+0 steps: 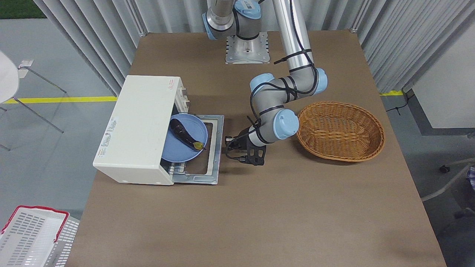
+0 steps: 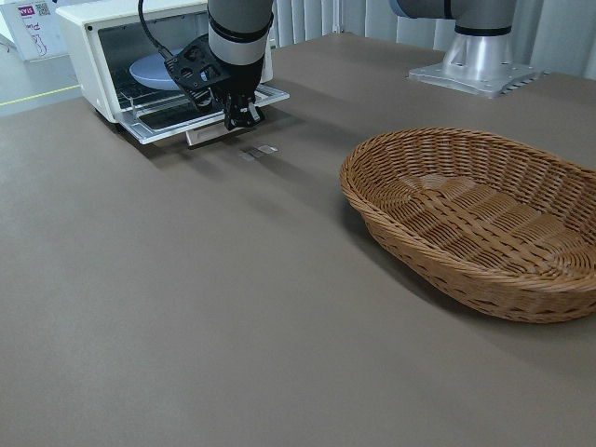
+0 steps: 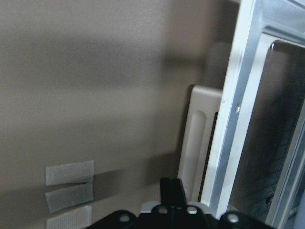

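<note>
A white toaster oven [image 1: 129, 124] lies on the table with its door [image 1: 215, 151] folded down flat; its handle [image 3: 195, 138] shows in the wrist view. A blue plate [image 1: 176, 147] rests on the oven's rack, with a dark eggplant [image 1: 182, 133] on it. My gripper [image 2: 244, 114] is just beyond the door's outer edge, low over the table; in the wrist view its dark fingers [image 3: 169, 191] look close together, with nothing seen held.
A wicker basket [image 1: 338, 131] sits to the right. The arm's base [image 1: 247, 53] is at the back. The front of the table [image 1: 267, 213] is clear. Small strips of tape [image 3: 69, 174] lie beside the door.
</note>
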